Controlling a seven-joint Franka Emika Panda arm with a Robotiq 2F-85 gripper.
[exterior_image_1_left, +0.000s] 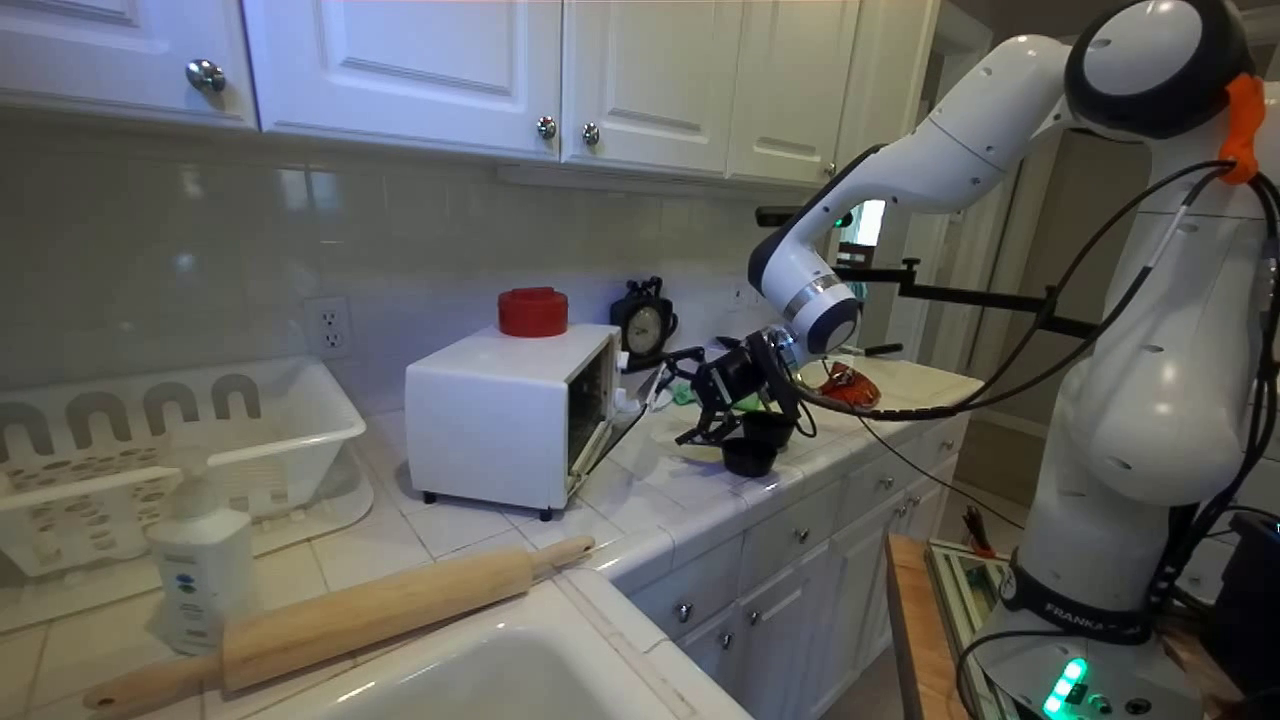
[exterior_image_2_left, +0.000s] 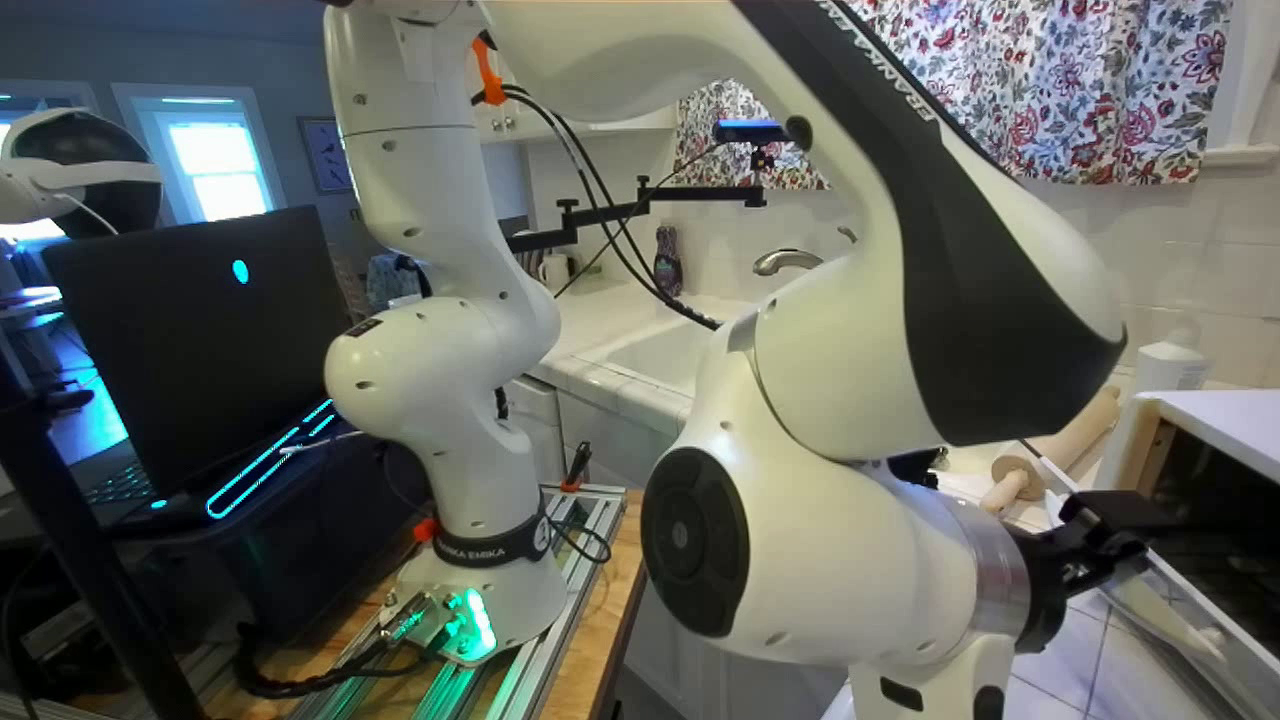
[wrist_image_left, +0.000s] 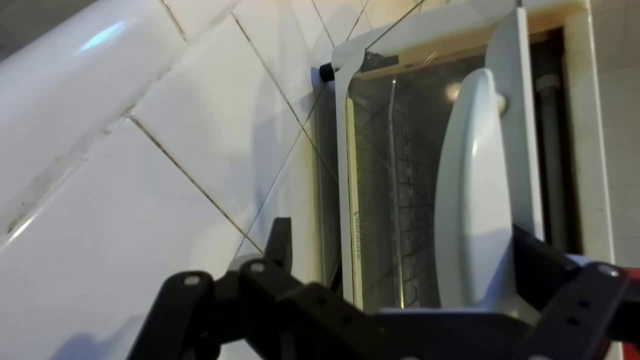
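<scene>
The white toaster oven (exterior_image_1_left: 492, 420) stands on the tiled counter with its glass door (wrist_image_left: 390, 198) tilted partly open. A pale curved handle (wrist_image_left: 474, 192) runs along that door. My gripper is open, its two black fingers wide apart in front of the door. One finger (wrist_image_left: 534, 264) is right at the handle's near end, on the side toward the oven's top; whether it touches is unclear. The other finger (wrist_image_left: 279, 246) is over the counter tiles, with nothing held between them. From the side, the gripper (exterior_image_1_left: 684, 398) is level with the door's outer edge.
On the oven's top sits a red container (exterior_image_1_left: 533, 312). Small black pans (exterior_image_1_left: 750, 456) stand below the gripper near the counter edge. A rolling pin (exterior_image_1_left: 384, 618), a white bottle (exterior_image_1_left: 202, 576) and a dish rack (exterior_image_1_left: 168, 450) are left of and in front of the oven.
</scene>
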